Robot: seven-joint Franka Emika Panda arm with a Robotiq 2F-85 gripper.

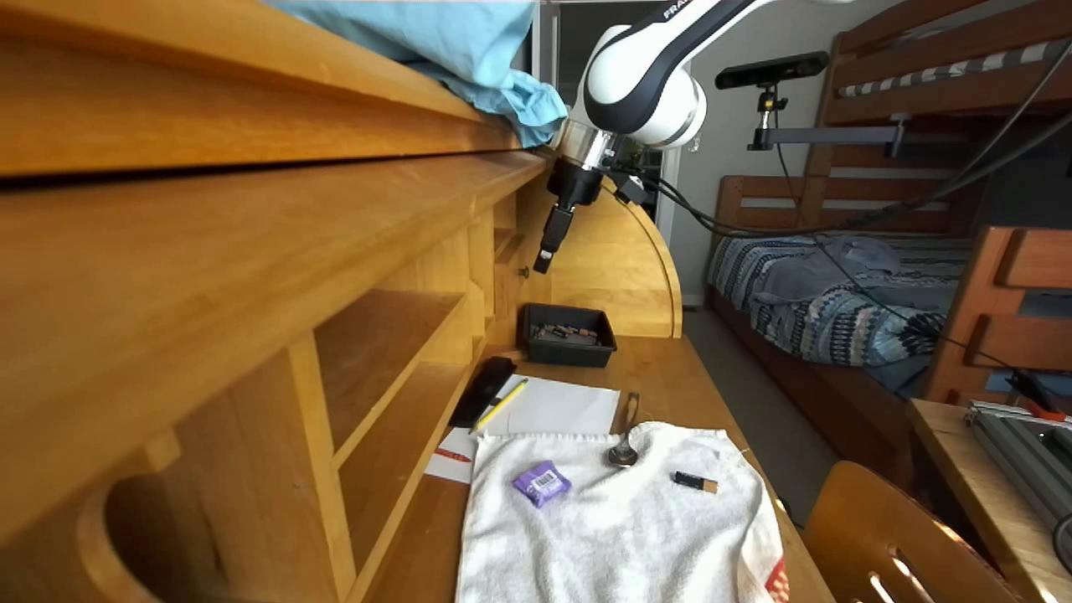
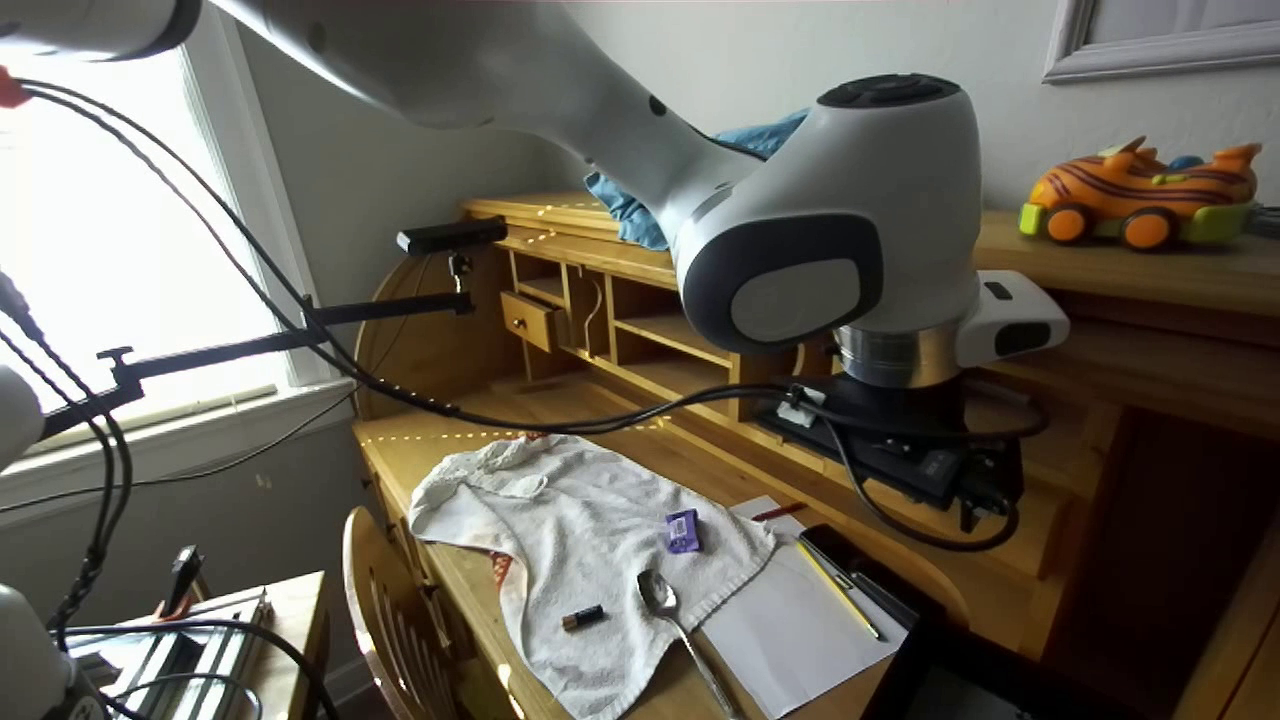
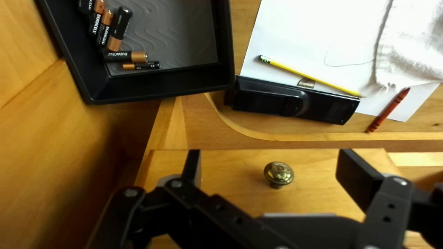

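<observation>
In the wrist view my gripper is open, its two black fingers wide apart. Beyond them, in the gap as seen from the wrist, shows the round brass knob (image 3: 278, 174) of a small wooden drawer (image 3: 236, 170). Neither finger touches the knob. In exterior view 1 the gripper (image 1: 543, 263) points down near the far end of the hutch, with the knob (image 1: 523, 272) just left of the fingertips. Exterior view 2 shows the wrist from behind, and the fingers are hidden there.
A black tray (image 3: 166, 85) with several batteries sits below on the desk. Near it lie a black case (image 3: 290, 101), a yellow pencil (image 3: 311, 76), a red crayon (image 3: 388, 110) and paper. A white towel (image 1: 593, 543) carries a purple packet (image 1: 542, 483), a spoon (image 1: 623, 454) and a battery (image 1: 695, 482).
</observation>
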